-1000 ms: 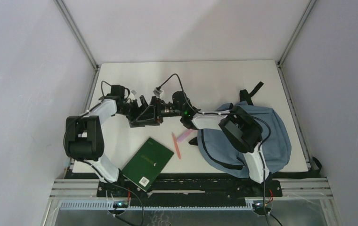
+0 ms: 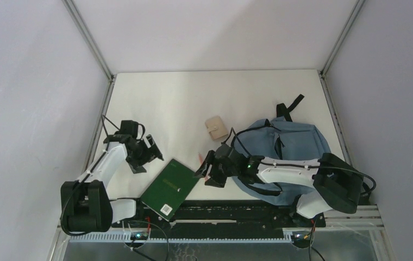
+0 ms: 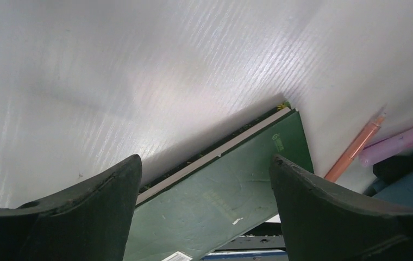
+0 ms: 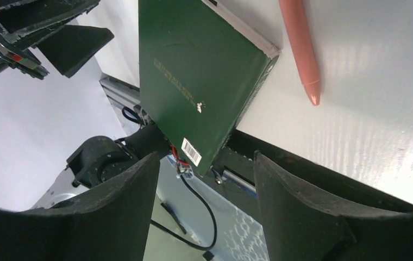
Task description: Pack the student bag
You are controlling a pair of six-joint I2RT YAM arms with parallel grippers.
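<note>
A green book lies flat at the table's front edge, its near corner jutting past it. Beyond its upper left side my left gripper stands open and empty. My right gripper hovers by the book's right corner, also open with nothing between its fingers. An orange pen lies on the table right of the book; from above, the right gripper covers most of it. In the left wrist view a pink item lies beside the pen. The blue bag rests on the right side, partly under the right arm.
A small tan wallet lies left of the bag, near the table's middle. The back and left of the white table are bare. Grey walls stand on the sides and at the back.
Both grippers were close together above the table's middle; they have separated. The right one moved right and toward the front, uncovering the wallet; the left one drew back left and frontward. The book stayed put.
</note>
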